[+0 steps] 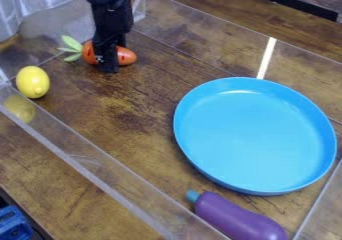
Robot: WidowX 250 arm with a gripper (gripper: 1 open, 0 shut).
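At the upper left, my black gripper (111, 54) reaches down onto an orange carrot (126, 57) with a pale green top (72, 47), its fingers closed around the carrot's body. The carrot is partly hidden behind the fingers.
A yellow lemon (34, 81) lies at the left edge, below the carrot. A large blue plate (254, 134) fills the right side, and a purple eggplant (241, 218) lies at the bottom right. The middle of the wooden surface (147, 134) is bare, within clear plastic walls.
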